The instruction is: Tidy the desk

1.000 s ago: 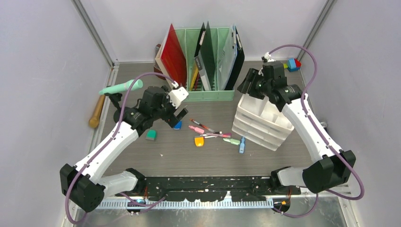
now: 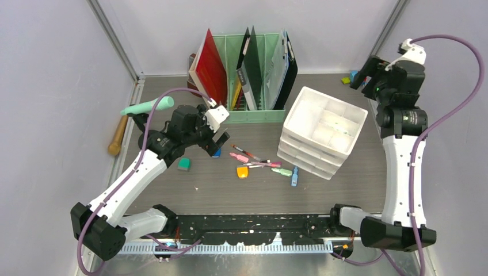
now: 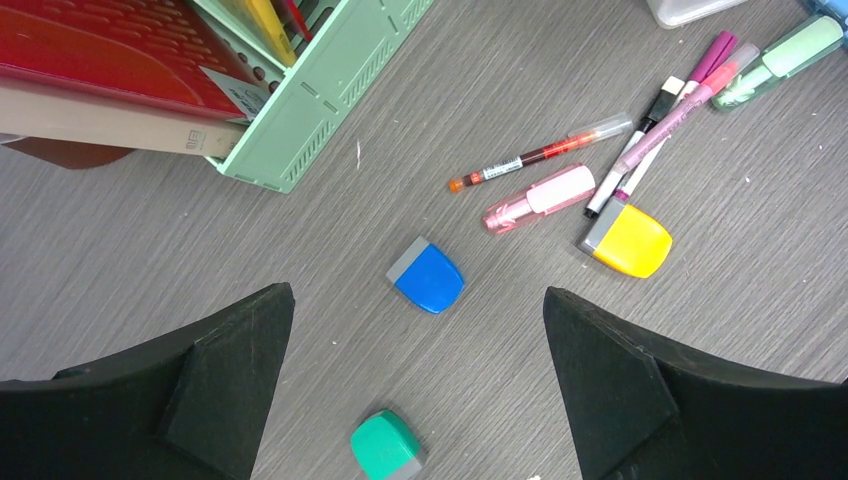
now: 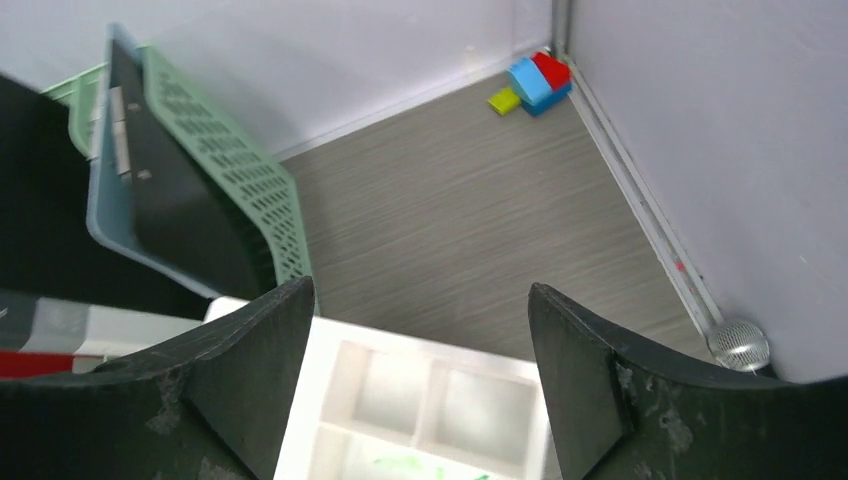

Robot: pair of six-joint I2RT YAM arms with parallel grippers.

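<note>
The white drawer box (image 2: 327,123) stands at an angle right of centre, its top tray divided into compartments. Up and right of it my right gripper (image 2: 359,75) is in the air, open and empty. My left gripper is open over the left of the desk, nothing between its fingers. Beneath it lie a blue eraser (image 3: 428,276) and a green one (image 3: 385,445). Farther right are a yellow eraser (image 3: 632,240), a pink highlighter (image 3: 540,198), a red pen (image 3: 540,153) and several crossed pens. A green highlighter (image 2: 282,172) and a blue one (image 2: 294,176) lie near the box.
The green file rack (image 2: 256,117) holds upright folders at the back, including a red binder (image 2: 212,68). Coloured blocks (image 4: 540,82) sit in the back right corner. A mint cylinder (image 2: 147,107) is at the left edge. The desk's front strip is clear.
My right gripper has moved away from the drawer box, to the right and back. The box has shifted slightly left and back over the last second. My left arm is nearly still.
</note>
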